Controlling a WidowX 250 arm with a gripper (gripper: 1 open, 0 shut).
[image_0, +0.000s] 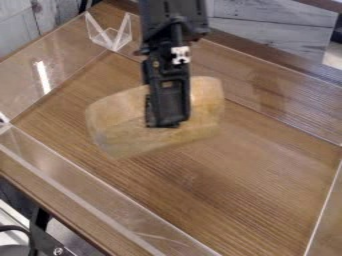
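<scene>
My black gripper (166, 104) hangs at the upper middle of the camera view, shut on a tan, translucent rounded object (123, 120), which looks like a bowl or block and is held above the wooden floor of the tray. The gripper covers the middle of the object, so its exact shape is hard to tell.
The wooden tray (241, 200) has clear raised walls along its sides and is bare on the right and in front. A clear bracket (110, 32) sits at the back left corner. Cables lie outside at the lower left.
</scene>
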